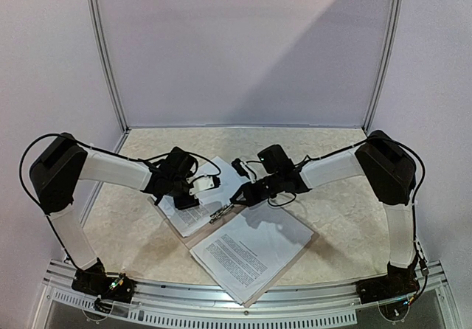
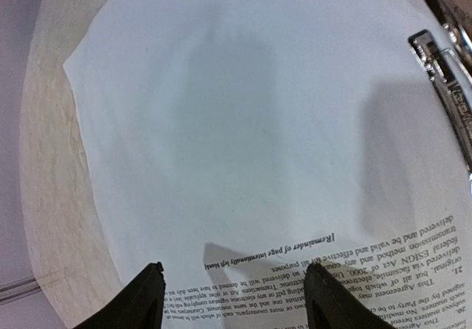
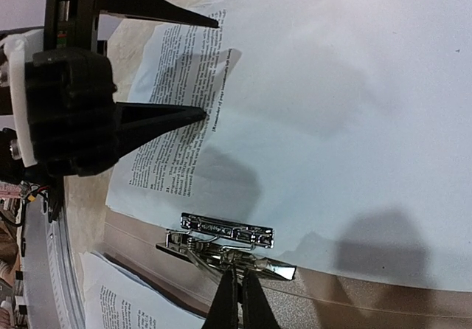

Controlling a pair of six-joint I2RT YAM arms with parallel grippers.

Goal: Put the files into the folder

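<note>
The folder [image 1: 304, 249] lies open on the table, its spine running diagonally, with a metal clip [image 1: 220, 212] along the spine. Printed sheets [image 1: 251, 251] lie on its near-right half. More sheets [image 2: 221, 122] cover the far-left half, their edge along the clip. Above the text of these far-left sheets, my left gripper is open, its fingers apart with only paper below. My right gripper is shut, tips at the clip's metal lever [image 3: 269, 268]; whether it touches the lever I cannot tell. Nothing shows between its fingers.
The two arms stand close together over the folder; in the right wrist view the left gripper's fingers [image 3: 177, 115] are over the printed text, away from the clip. Bare table [image 1: 339, 226] lies right of the folder, and a metal rail [image 1: 184, 292] runs along the front.
</note>
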